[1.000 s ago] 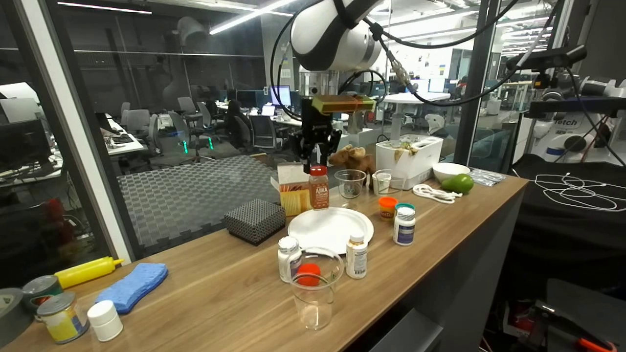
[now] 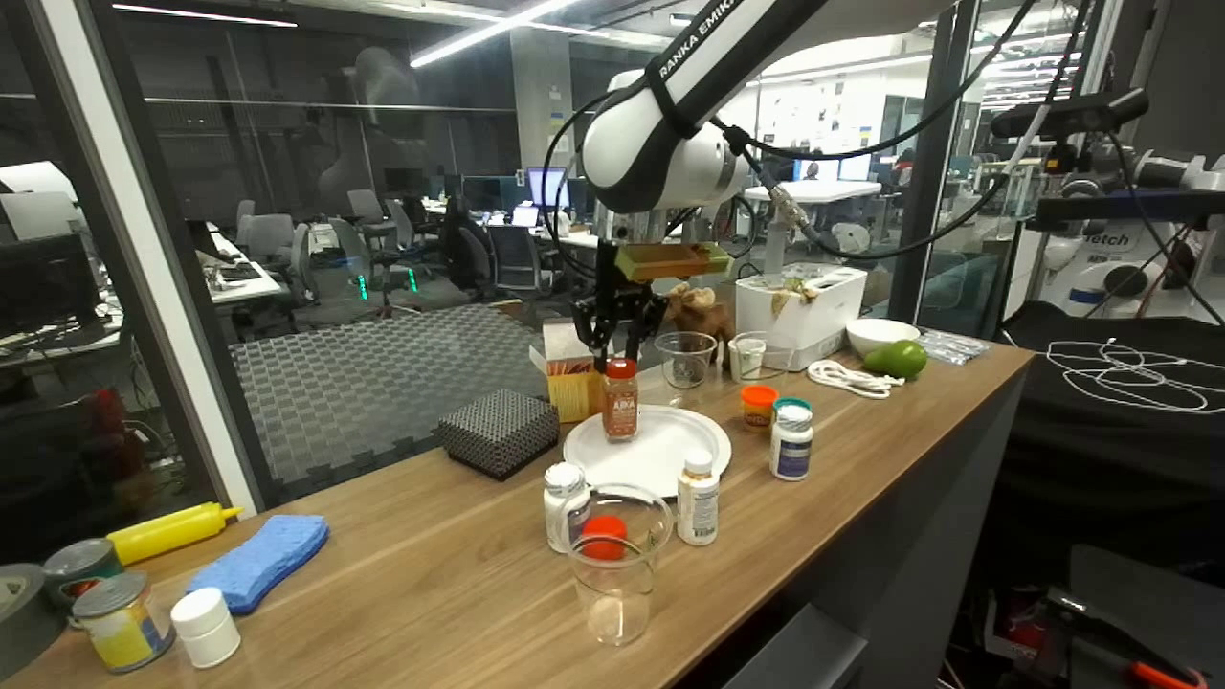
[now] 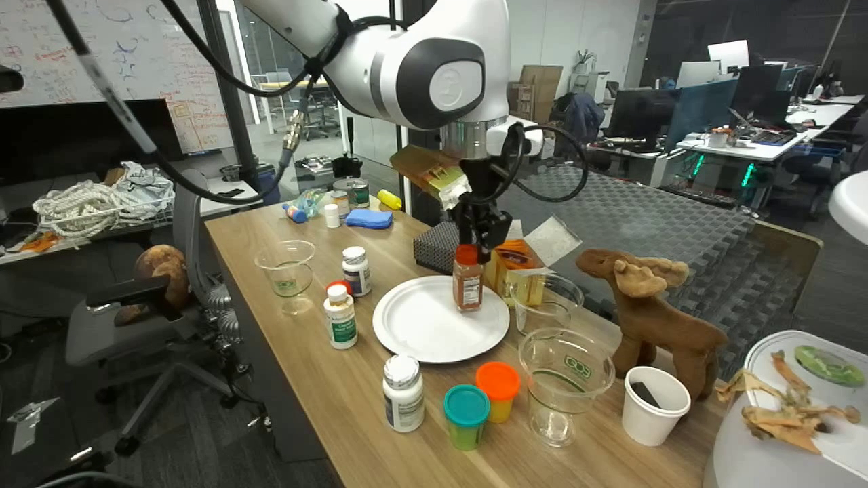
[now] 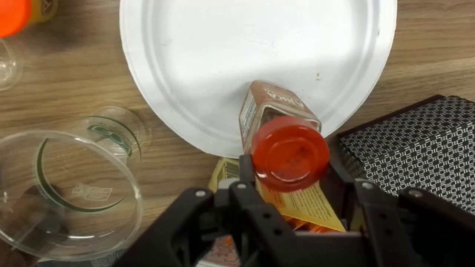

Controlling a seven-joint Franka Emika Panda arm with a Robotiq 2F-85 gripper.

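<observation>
A spice jar with a red lid and reddish-brown contents (image 2: 621, 411) is upright at the far part of the white plate (image 3: 407, 329), near its rim. My gripper is shut on this jar from above, one finger on each side of the red lid (image 4: 291, 153). The jar's base is at the plate's surface or just over it; whether they touch is hard to tell. Apart from the jar, the plate is bare.
Close behind the plate stand an open yellow-orange box (image 3: 514, 261) and a black patterned box (image 2: 499, 433). Clear cups (image 3: 565, 374), tubs with orange (image 3: 498, 379) and teal lids (image 3: 467, 407), and several white bottles (image 3: 403, 394) surround it. A brown toy moose (image 3: 663, 309) stands farther off.
My gripper has come down with the jar still held. The jar was higher, in front of the open box, and now its base is at plate level. Other objects look unmoved.
</observation>
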